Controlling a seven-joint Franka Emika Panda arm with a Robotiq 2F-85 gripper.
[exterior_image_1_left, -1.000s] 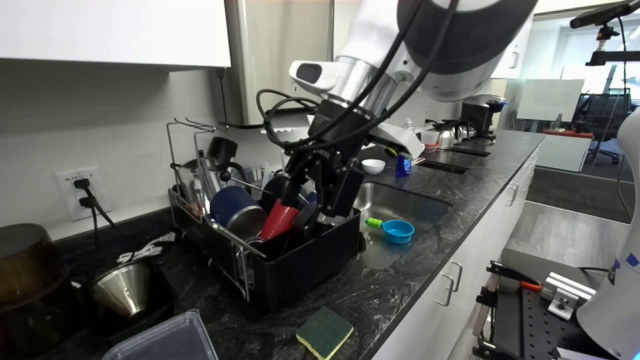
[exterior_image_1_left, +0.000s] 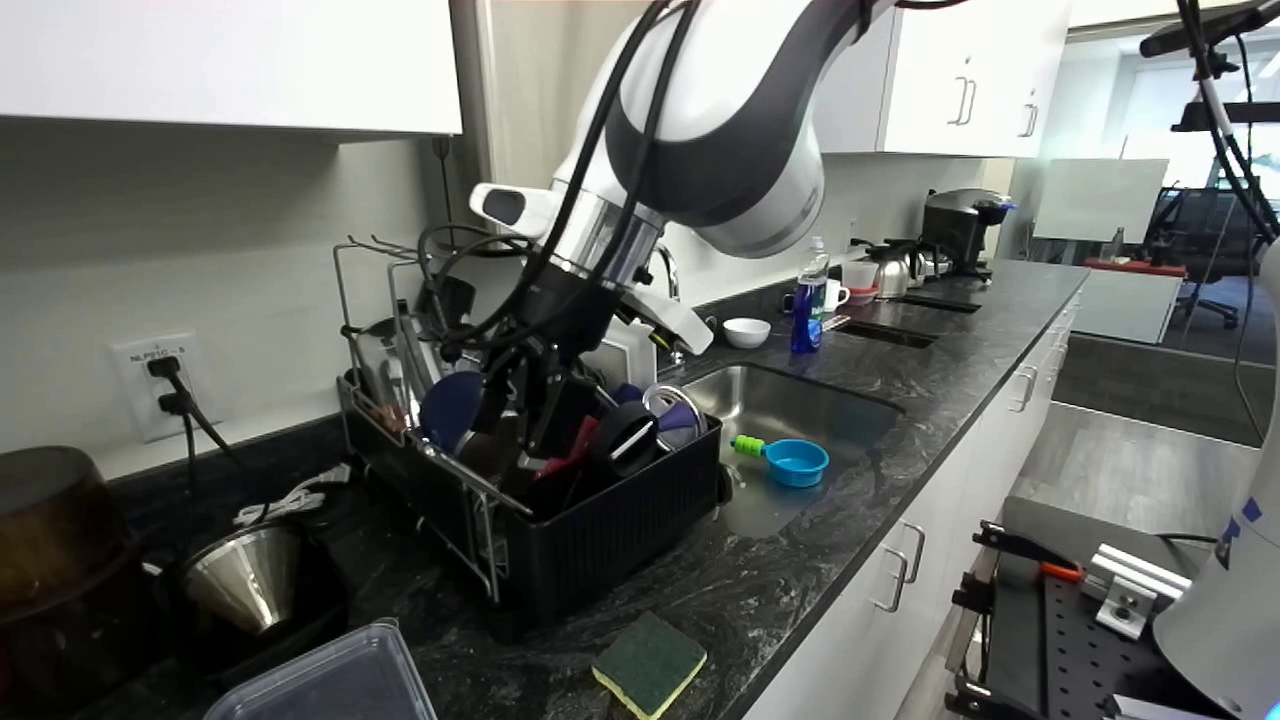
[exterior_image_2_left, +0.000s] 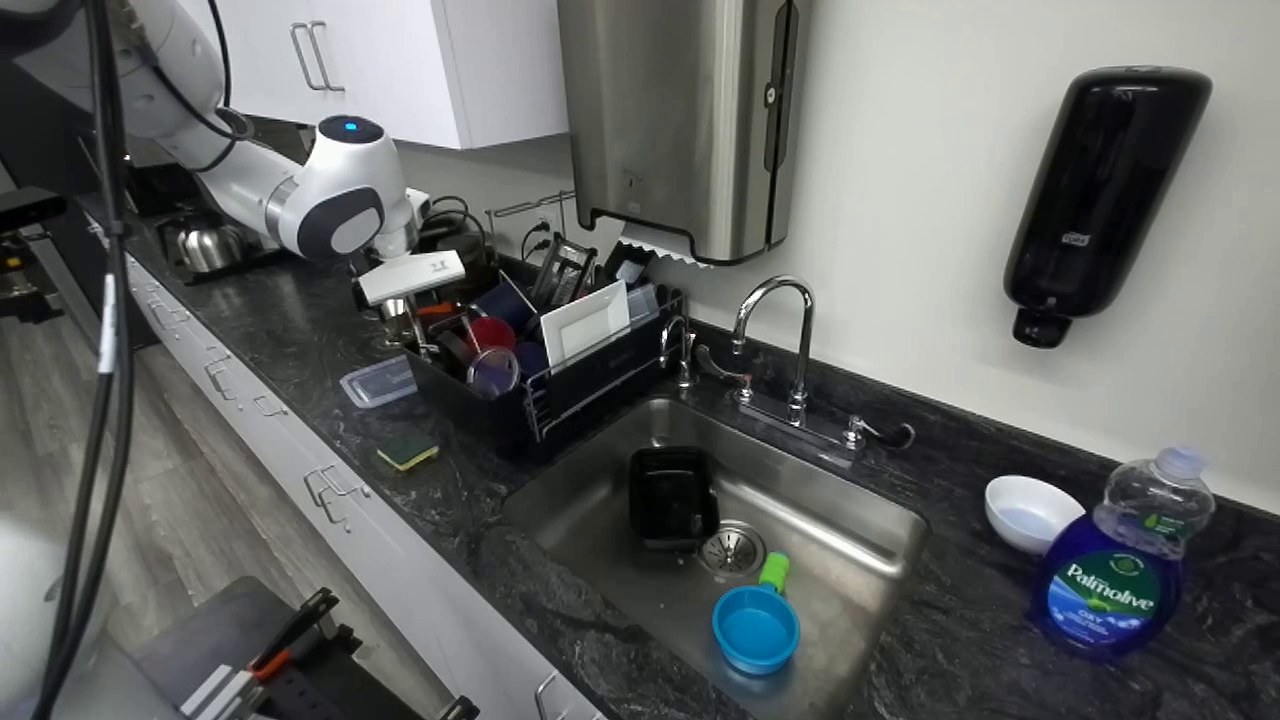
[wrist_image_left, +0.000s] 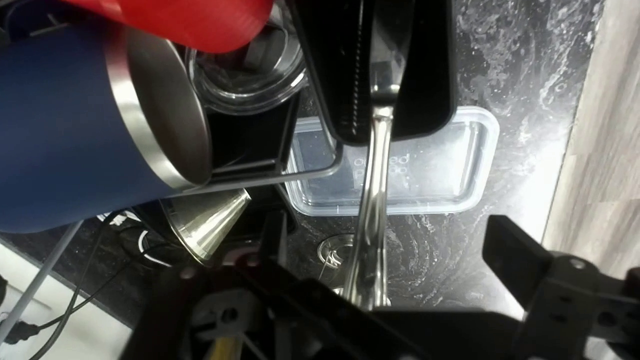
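Observation:
My gripper (exterior_image_1_left: 523, 434) is over the dish rack (exterior_image_1_left: 600, 546), its fingers down among the dishes. In the wrist view its fingers stand wide apart, one black finger (wrist_image_left: 516, 261) on the right and the other on the left. A silver utensil, apparently a knife (wrist_image_left: 374, 180), runs up the picture between them, not visibly gripped; its upper end lies in a black holder (wrist_image_left: 435, 78). To the left are a blue steel-rimmed cup (wrist_image_left: 66, 132), a red cup (wrist_image_left: 198, 18) and a clear round container (wrist_image_left: 246, 90). The fingertips are hard to make out in exterior view 2.
A clear lid or tray (wrist_image_left: 432, 168) and a metal funnel (exterior_image_1_left: 250, 576) lie beside the rack. Nearer the counter edge sits a sponge (exterior_image_1_left: 651, 664). The sink (exterior_image_2_left: 840, 528) holds a blue cup (exterior_image_2_left: 756, 630) and a black container (exterior_image_2_left: 669, 494). A white plate stands in the rack.
In exterior view 1 my arm has swung left and a little lower, deeper over the rack. The gripper now covers much of the red cup and part of the blue one. The dishes look otherwise unmoved.

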